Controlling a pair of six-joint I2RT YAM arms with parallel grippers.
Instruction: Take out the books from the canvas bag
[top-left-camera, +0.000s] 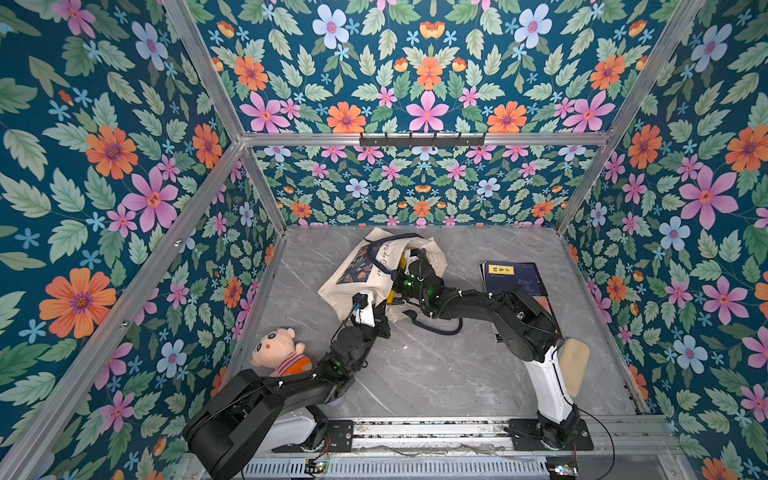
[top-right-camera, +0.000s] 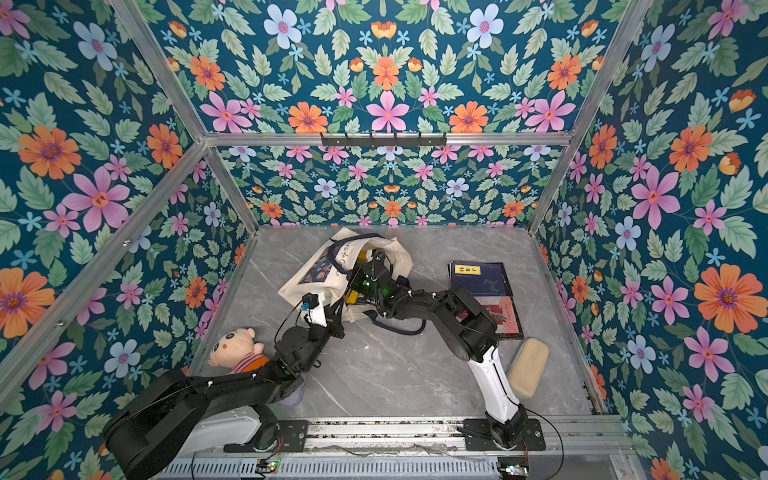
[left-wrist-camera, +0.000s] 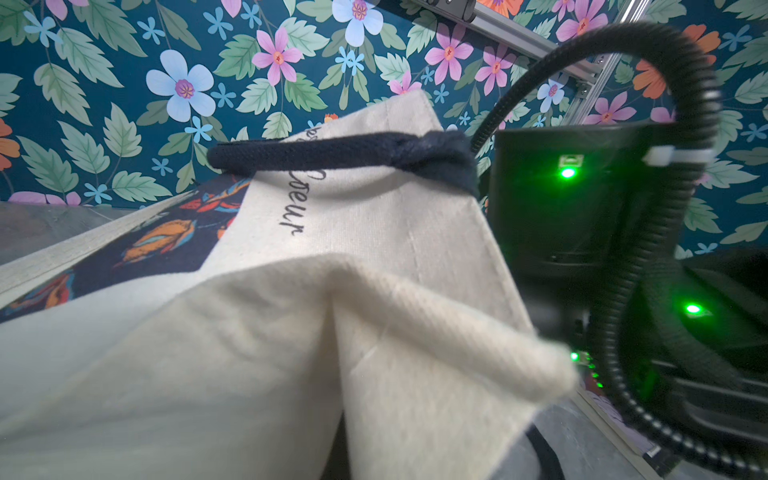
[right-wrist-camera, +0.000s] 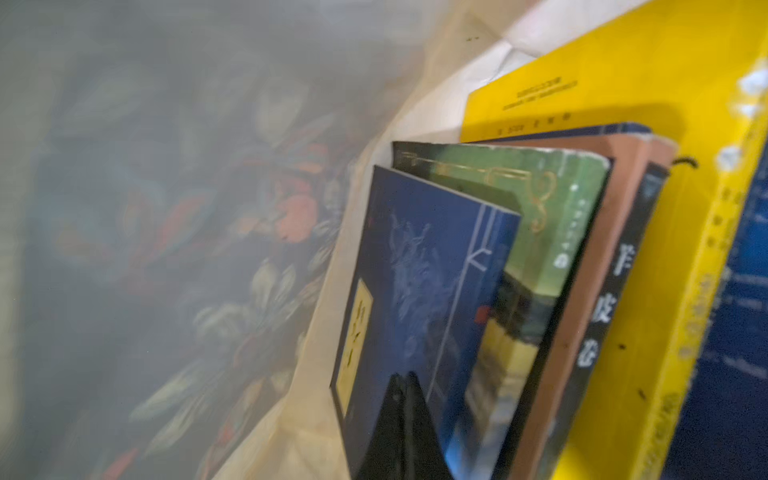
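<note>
The canvas bag (top-left-camera: 340, 297) lies at the back middle with its mouth toward my arms. Inside, the right wrist view shows a slim blue book (right-wrist-camera: 416, 280), a green book (right-wrist-camera: 552, 212), a brownish book (right-wrist-camera: 628, 160) with a dark spine, and a large yellow book (right-wrist-camera: 688, 72). My right gripper is inside the bag, fingertips together in front of the blue book's cover. Nothing is between them; the book is outside the fingers. At the bag's near edge is my left gripper (top-left-camera: 379, 321); folded canvas (left-wrist-camera: 448, 336) hides its fingers in the left wrist view.
A dark blue book (top-right-camera: 480, 276) and a reddish book (top-right-camera: 502, 313) lie outside, right of the bag. A beige block (top-right-camera: 528, 368) is nearer the front right. At left sits a doll (top-right-camera: 237, 350). The front middle floor is clear.
</note>
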